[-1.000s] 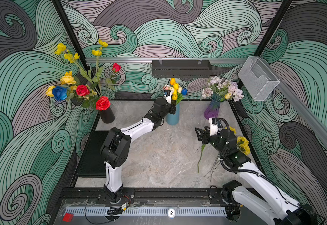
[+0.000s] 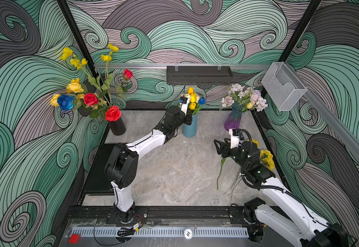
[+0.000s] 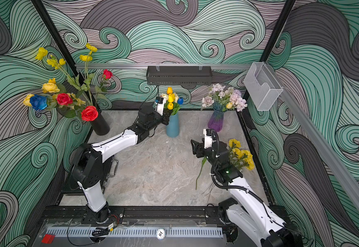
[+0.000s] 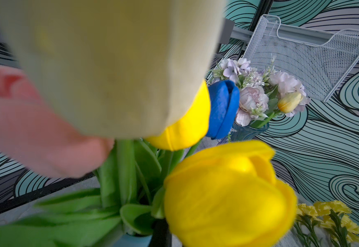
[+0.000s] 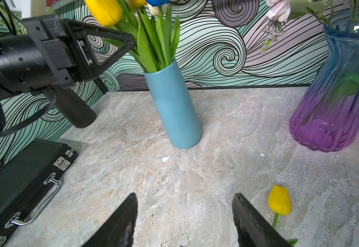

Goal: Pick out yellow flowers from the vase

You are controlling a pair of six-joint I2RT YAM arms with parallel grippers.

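A blue vase (image 2: 189, 127) holds yellow, white, pink and blue tulips at the back centre. My left gripper (image 3: 165, 115) is at its flower heads; in the left wrist view a yellow tulip (image 4: 224, 193) fills the lower middle and the fingers are mostly hidden, so what is between them is not visible. My right gripper stands open at the right with nothing between its fingers. A loose yellow tulip (image 5: 279, 199) lies on the table below it, and yellow carnations (image 3: 245, 158) lie at the right.
A dark vase of roses (image 2: 117, 128) stands at the back left, a purple vase of pale flowers (image 5: 327, 127) at the back right. A black case (image 5: 23, 185) lies on the left. The middle of the table (image 5: 179, 181) is clear.
My left arm has shifted slightly left and up at the blue vase's flowers. The right arm has not moved.
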